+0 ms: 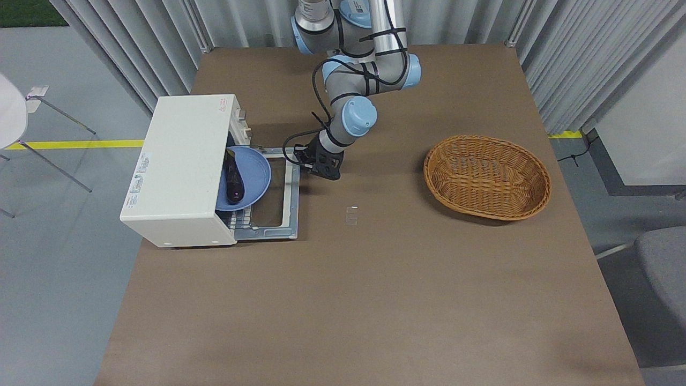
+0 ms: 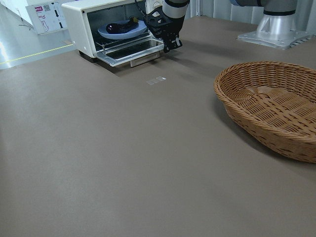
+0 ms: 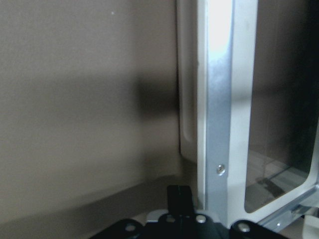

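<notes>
A white toaster oven lies on the table with its glass door folded down flat. Inside, on the pulled-out rack, a blue plate holds a dark eggplant. My gripper is low beside the door's outer edge. In the wrist view its black fingers are together next to the silver door frame; I see nothing held between them, and whether they touch the frame I cannot tell.
An empty wicker basket sits on the right of the table. Small clear patches are on the tabletop. The middle and front of the table are free.
</notes>
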